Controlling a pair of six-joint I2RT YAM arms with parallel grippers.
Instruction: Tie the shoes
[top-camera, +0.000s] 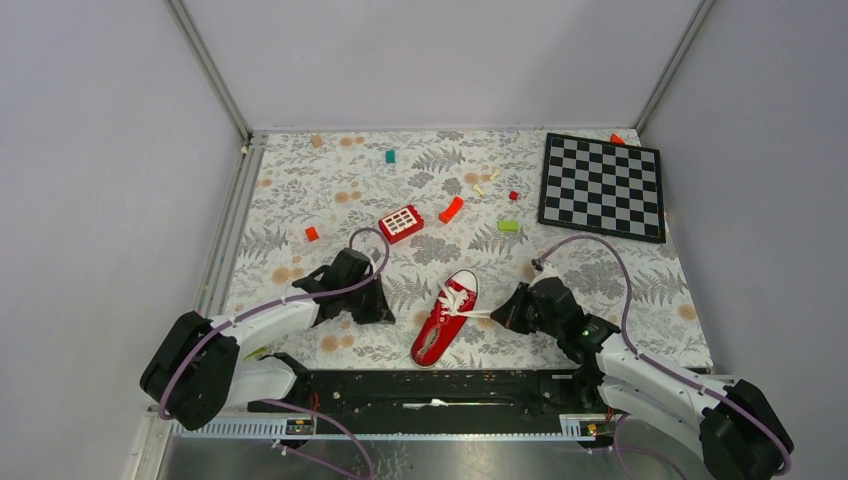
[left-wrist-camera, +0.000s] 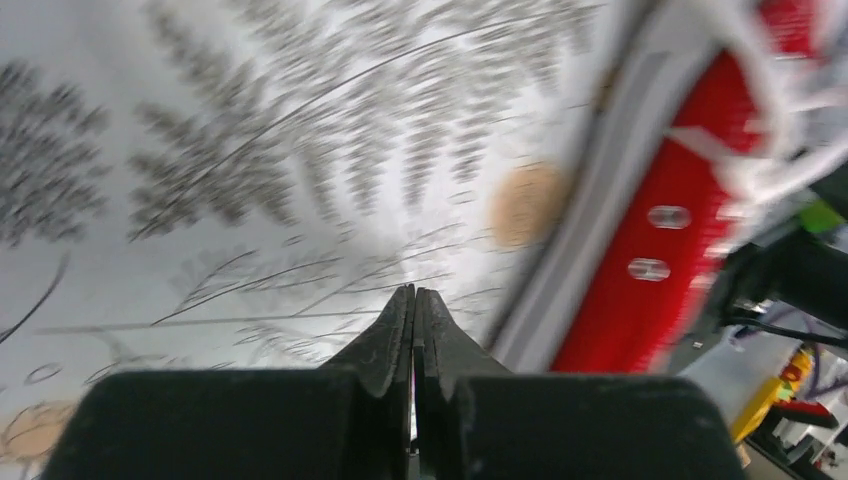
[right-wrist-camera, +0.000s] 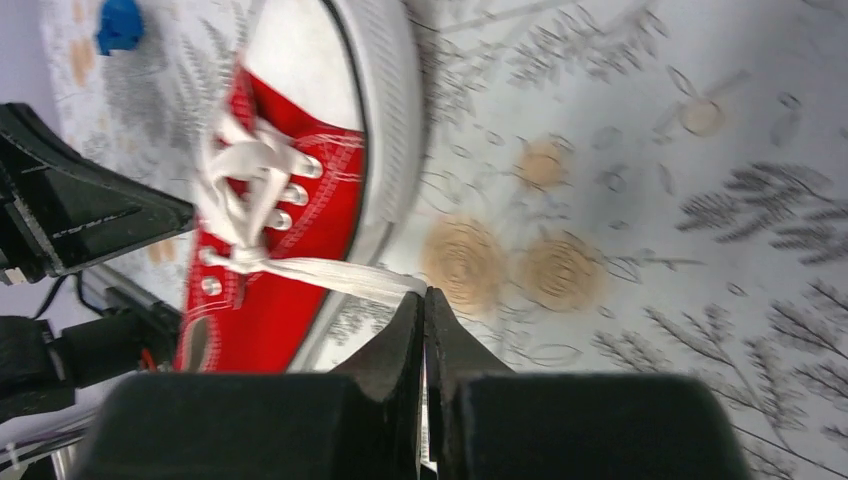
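The red shoe (top-camera: 429, 343) with white laces lies slanted on the table, its white toe pointing away and to the right. A white lace (right-wrist-camera: 350, 277) runs taut from the knot area out to my right gripper, whose fingertips are shut on it. Left of the shoe, my left gripper is shut, with no lace showing between its fingers. The shoe's side (left-wrist-camera: 640, 250) appears blurred at the right of the left wrist view. A loose tangle of laces (right-wrist-camera: 245, 185) sits over the shoe's tongue.
Behind the shoe are a red gridded object (top-camera: 402, 224), a red-orange block (top-camera: 451, 210) and a green block (top-camera: 508, 226). A checkerboard (top-camera: 603, 188) occupies the back right. Patterned table around the shoe is mostly clear.
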